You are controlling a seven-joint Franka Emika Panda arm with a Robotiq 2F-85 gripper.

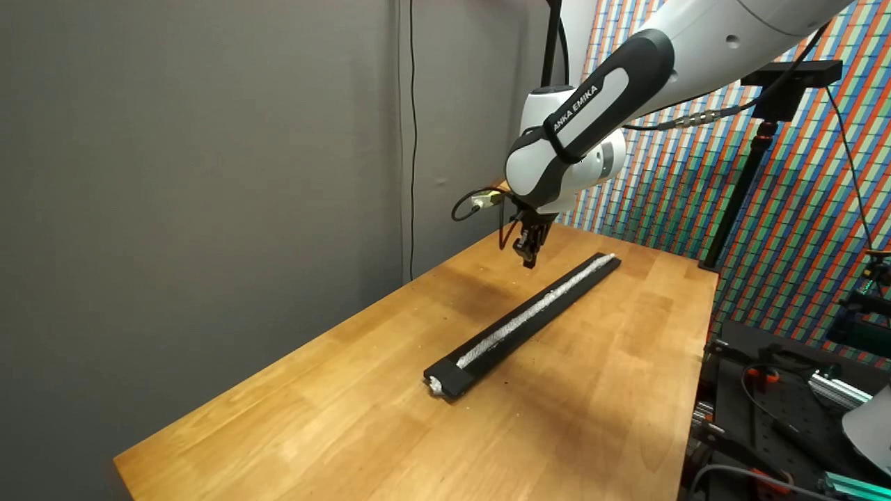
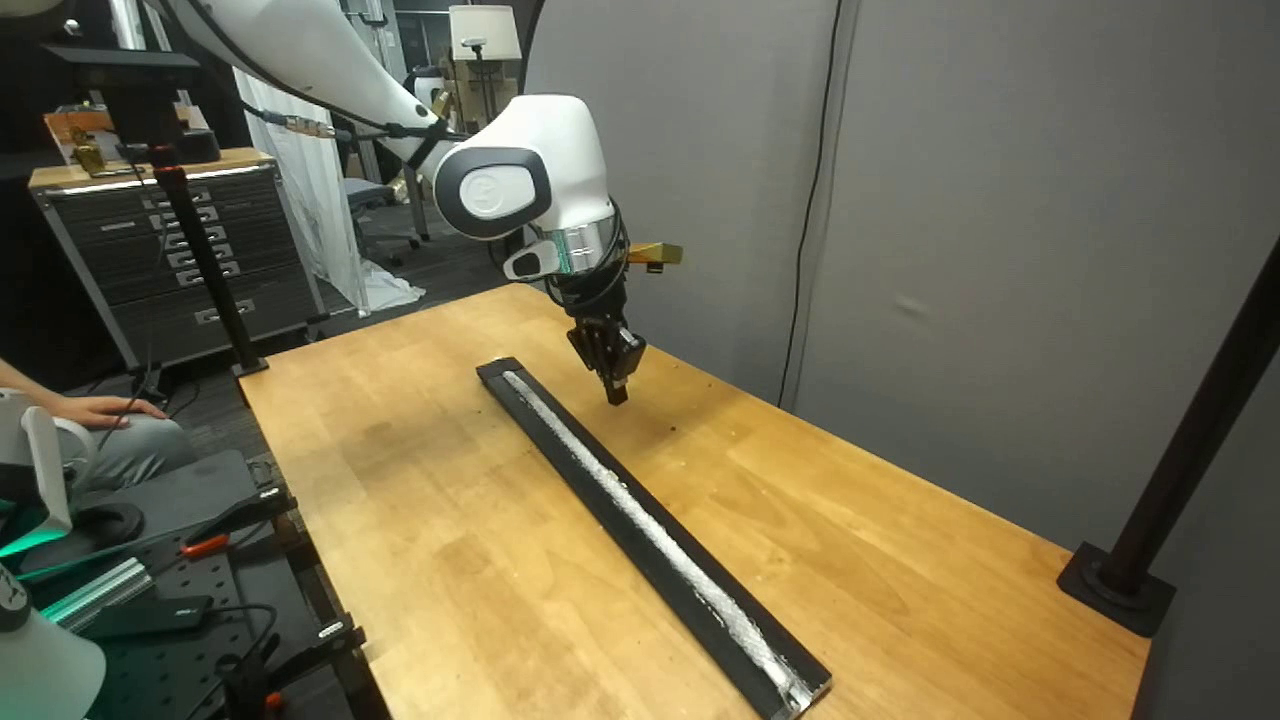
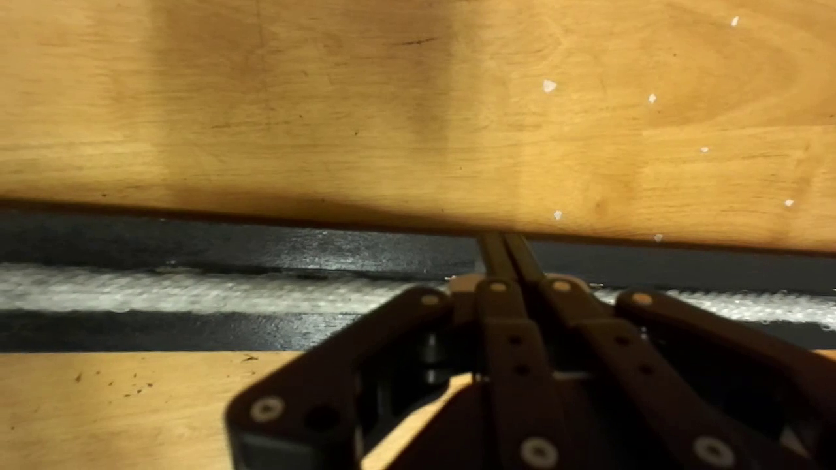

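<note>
A long black bar lies flat on the table, with a white braided rope running along its length. My gripper hangs above the table on the wall side of the bar, near the middle of the bar's length, apart from it. Seen from the other side, the gripper points down with clear air under its tip. In the wrist view the two fingers lie almost side by side, a thin dark line between them and nothing held. They cover part of the bar and rope.
Bare wooden table surrounds the bar on all sides, with small white specks on it in the wrist view. A grey wall borders the table's long side. A black post stands at one corner, and another post at the far edge.
</note>
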